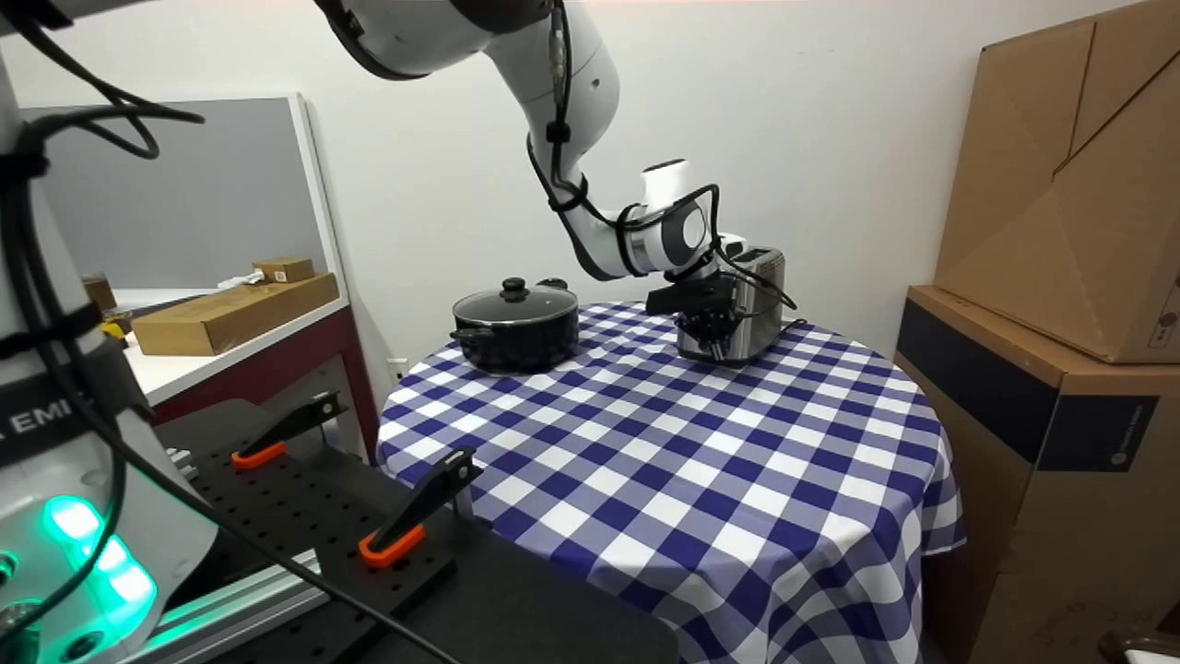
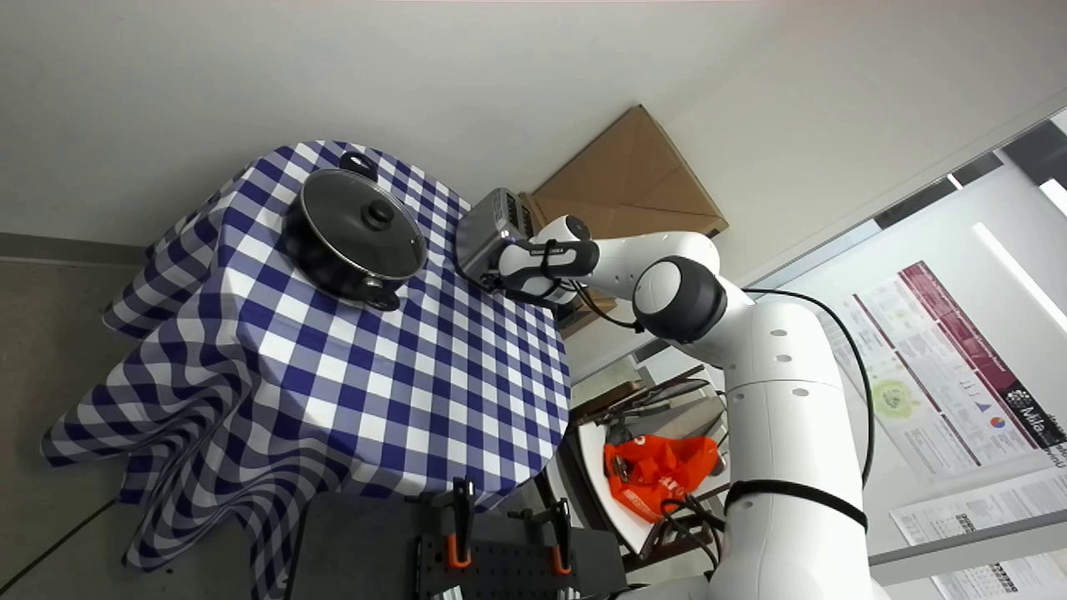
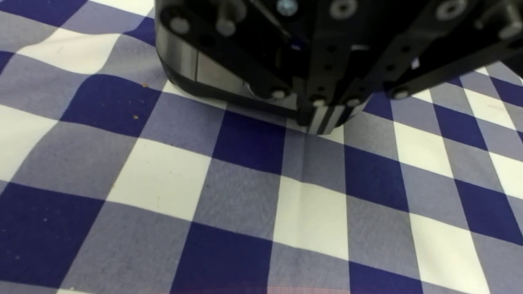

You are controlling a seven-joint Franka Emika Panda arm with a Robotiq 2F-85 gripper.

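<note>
A silver toaster [image 1: 764,314] stands at the far right of the table. In the wrist view, the dark lower edge of the toaster [image 3: 211,92] is partly hidden behind my gripper. The fingers are together, low in front of the toaster's near face, and nothing shows between them; whether they touch it I cannot tell. From the other side, the toaster [image 2: 481,237] is seen with its slots on top, while the arm's wrist covers most of the gripper.
A black pot [image 1: 516,345] with a glass lid sits at the table's back left, its handles sticking out. Checkered cloth [image 1: 664,443] covers the table, and its middle and front are clear. Cardboard boxes [image 1: 996,465] stand beyond the right edge.
</note>
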